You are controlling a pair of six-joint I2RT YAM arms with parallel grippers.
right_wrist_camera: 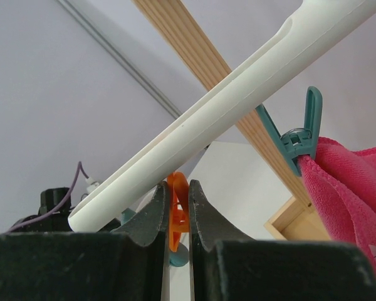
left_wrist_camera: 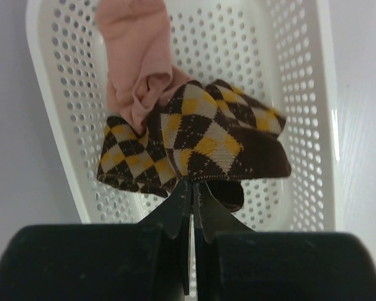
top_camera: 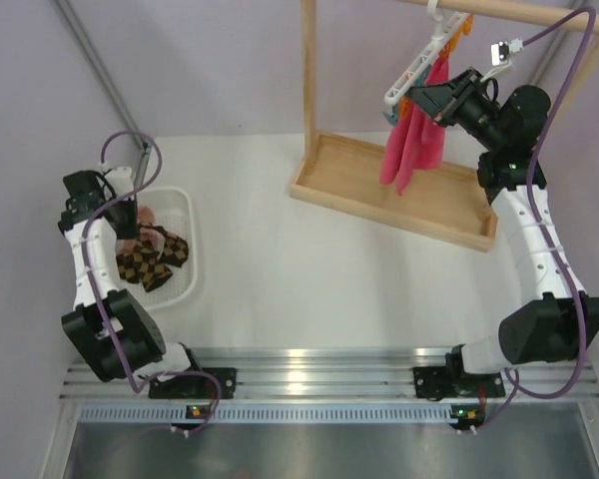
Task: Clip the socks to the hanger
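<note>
In the left wrist view, my left gripper is shut, with an edge of a brown-and-yellow argyle sock (left_wrist_camera: 207, 135) pinched at its tips. Another argyle sock (left_wrist_camera: 133, 157) and a pink sock (left_wrist_camera: 138, 53) lie below it in the white basket (left_wrist_camera: 331, 125). Over at the hanger (right_wrist_camera: 203, 128), my right gripper is shut on an orange clip (right_wrist_camera: 178, 216) under the white bar. A teal clip (right_wrist_camera: 299, 139) beside it grips a bright pink cloth (right_wrist_camera: 348, 188). From above, the bright pink cloth hangs down from the hanger.
A wooden rack with an upright post (top_camera: 309, 75) and a base frame (top_camera: 379, 208) stands under the hanger. The white table (top_camera: 280, 269) is clear between basket and rack. A purple cable (top_camera: 98, 299) loops along the left arm.
</note>
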